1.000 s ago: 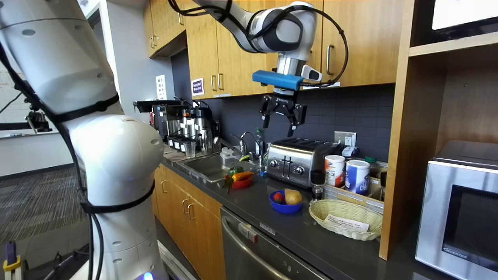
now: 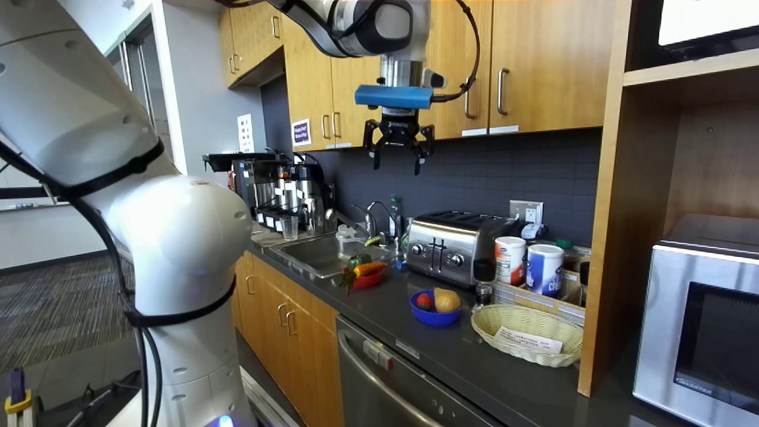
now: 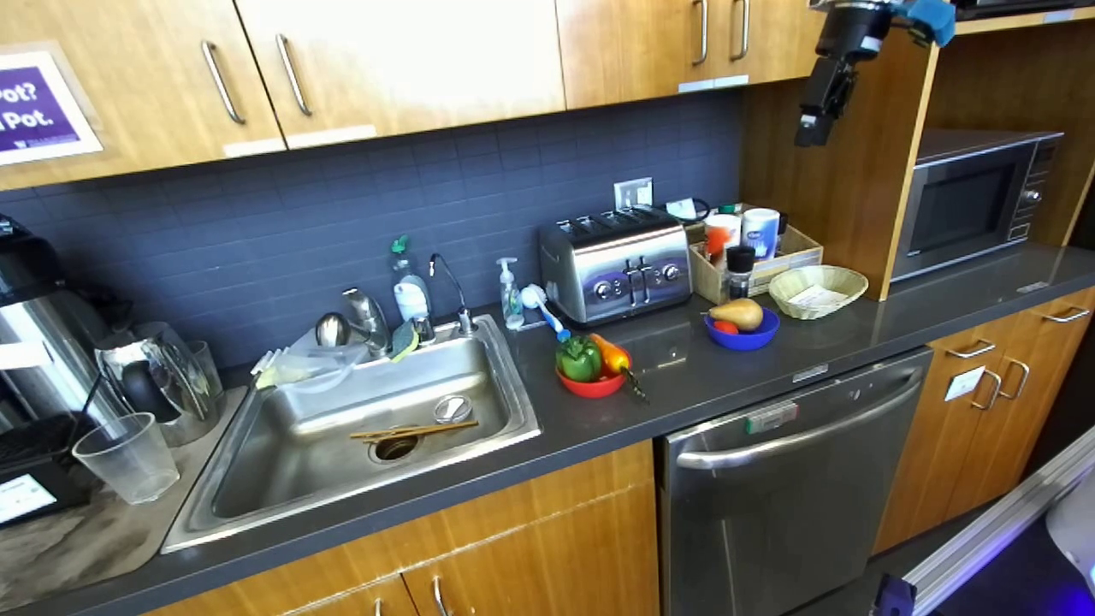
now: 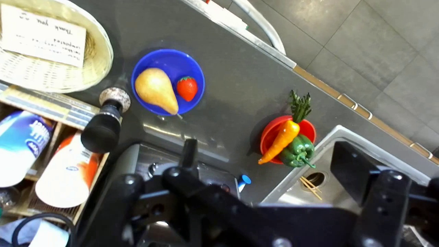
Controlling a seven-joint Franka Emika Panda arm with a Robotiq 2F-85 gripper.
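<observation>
My gripper [image 2: 396,165] hangs high above the counter with its fingers wide apart, empty and open. Seen from the wrist, a blue bowl [image 4: 190,107] holds a tan pear [image 4: 154,88] and a red strawberry [image 4: 187,88]. Nearer the sink stands a red bowl [image 4: 268,136] with an orange carrot [image 4: 284,140], green-topped, and a green bell pepper [image 4: 298,150]. Both bowls rest on the dark counter, well below the fingers and touching nothing of mine.
Behind the bowls is a steel toaster [image 3: 626,269]. A wicker basket [image 3: 847,286] and a dark-capped grinder [image 3: 739,272] stand by the blue bowl. The sink [image 3: 513,400] lies left of the red bowl. Overhead cabinets [image 2: 555,64] are close to the arm.
The arm has risen and shifted left in exterior view 1, and the gripper hangs straighter. It is open in both frames. Bowls and their contents have stayed in place.
</observation>
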